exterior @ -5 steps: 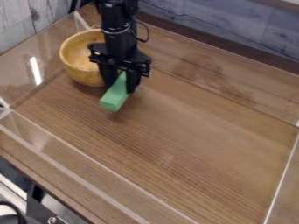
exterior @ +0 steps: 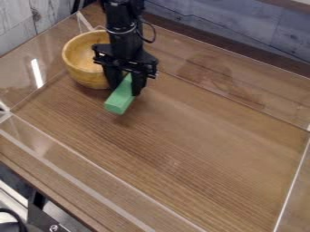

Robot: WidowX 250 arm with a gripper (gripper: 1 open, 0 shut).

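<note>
The black gripper point(exterior: 127, 72) reaches down from the top centre, shut on a green object point(exterior: 119, 100) that hangs tilted from its fingers over the wooden table. Just behind and left of the gripper is a yellow bowl point(exterior: 82, 57), partly hidden by the arm. Whether the green object touches the bowl or the table cannot be told.
The wooden table point(exterior: 206, 154) is bare to the right and in the foreground. A dark item point(exterior: 10, 217) is at the lower left edge, off the tabletop.
The gripper and green object have shifted very slightly over the last second; otherwise little differs.
</note>
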